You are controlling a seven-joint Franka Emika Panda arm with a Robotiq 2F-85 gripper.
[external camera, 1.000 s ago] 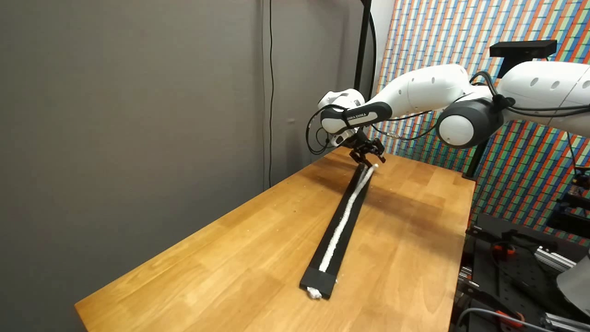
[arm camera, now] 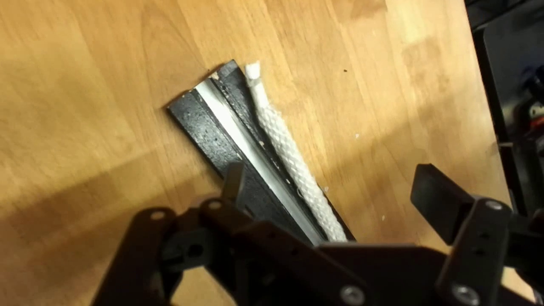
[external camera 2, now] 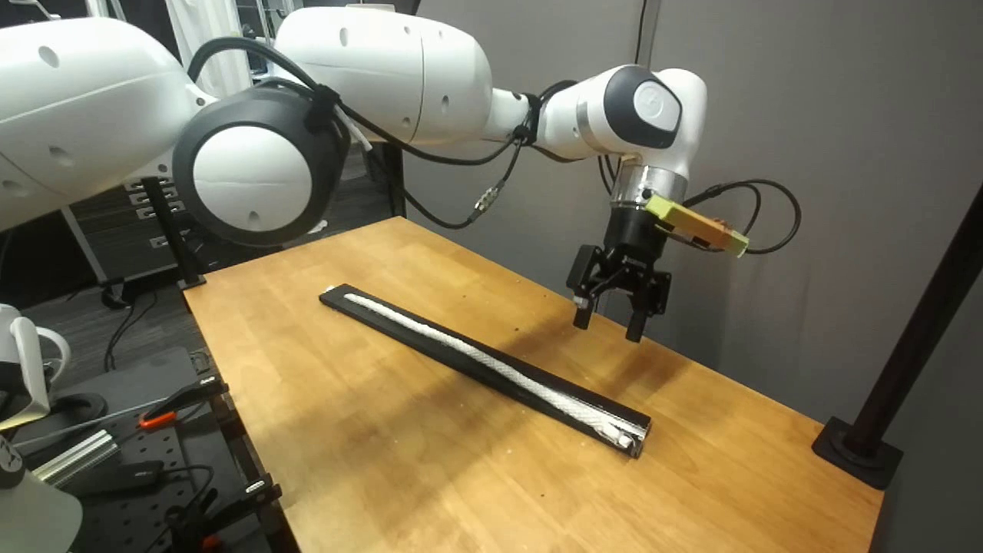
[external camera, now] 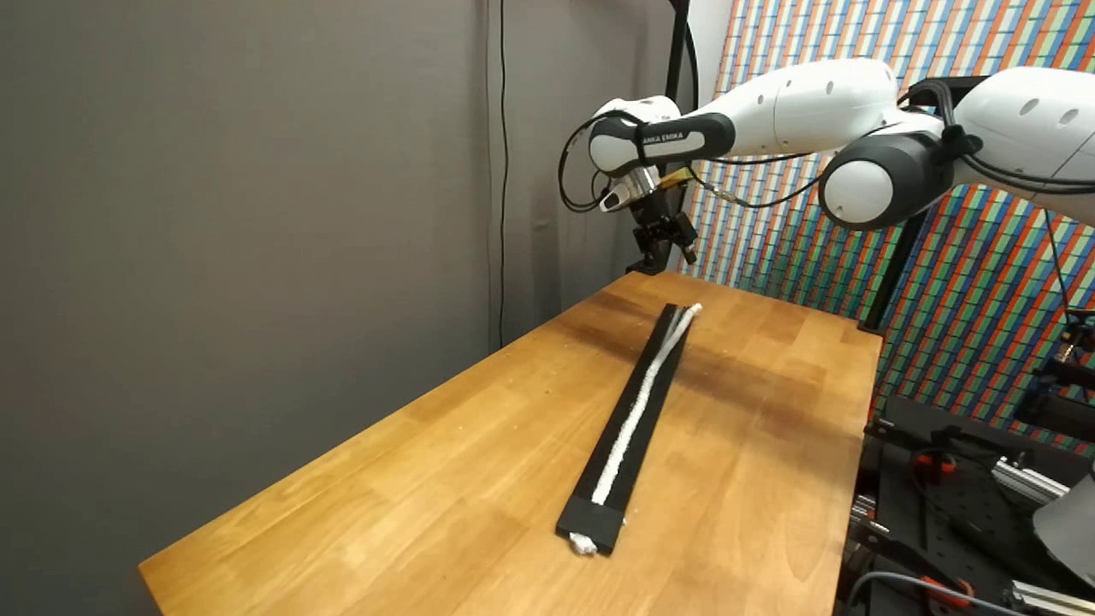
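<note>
A white braided rope (external camera: pixel 627 443) runs along a long black channel board (external camera: pixel 589 481) on the wooden table. At the board's near end in exterior view 1, the rope passes under a black cover and its tip pokes out. Toward the other end, the wrist view has the rope (arm camera: pixel 293 153) lying on the board's edge, outside the pale groove (arm camera: pixel 253 155), which is bare there. My gripper (external camera 2: pixel 608 332) hangs open above the table, clear of the board and rope, its fingers (external camera 2: pixel 636 327) wide apart with nothing between them.
Most of the wooden table (external camera 2: pixel 369 461) is free around the board. A black post (external camera 2: pixel 858 442) stands at the table's corner. Clamps and equipment (external camera: pixel 934 493) sit on a lower dark surface beyond the table's edge.
My arm and gripper have risen away from the board's far end. The rope and board look the same as before.
</note>
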